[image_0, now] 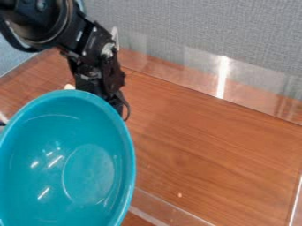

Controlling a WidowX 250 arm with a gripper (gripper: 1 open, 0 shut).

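Note:
A teal plastic bowl (65,163) fills the lower left of the camera view, empty, with its inside facing up. My black gripper (99,88) hangs from the upper left just behind the bowl's far rim. Its lower end is partly hidden by that rim, and its fingertips cannot be made out, so whether it holds anything is not visible.
The wooden surface (218,159) is bare to the right of the bowl. A clear low barrier (221,79) runs along the back, below a grey textured wall (224,26), with more clear edging at the bottom and right.

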